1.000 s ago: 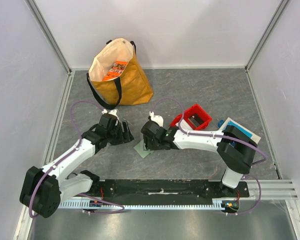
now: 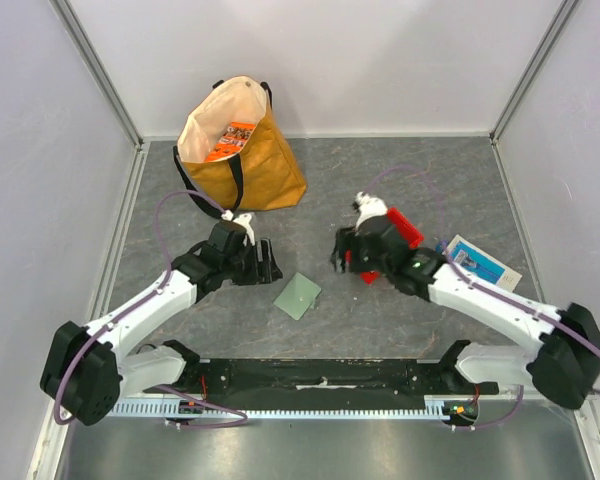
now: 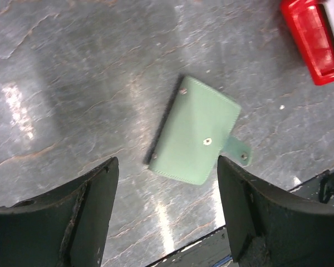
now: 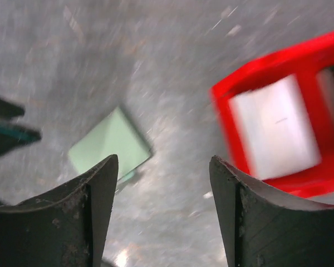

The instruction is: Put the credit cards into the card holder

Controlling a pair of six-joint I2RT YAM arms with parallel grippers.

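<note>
A pale green card holder (image 2: 297,295) lies flat on the floor between my grippers, with a small tab at one side (image 3: 239,150). A red tray (image 2: 405,226), holding white material that may be cards (image 4: 275,125), is at its upper right. My left gripper (image 2: 262,262) hangs above and left of the green piece, fingers apart with nothing visible between them. My right gripper (image 2: 345,255), blurred in the top view, is over the tray's left side; its fingers are spread and empty in the right wrist view.
A large mustard bag (image 2: 265,165) stands at the back left. A blue-and-white booklet (image 2: 485,265) lies at the right. Grey floor is clear at the back centre.
My right gripper has risen from over the green piece toward the upper right and the tray. My left gripper has shifted slightly right.
</note>
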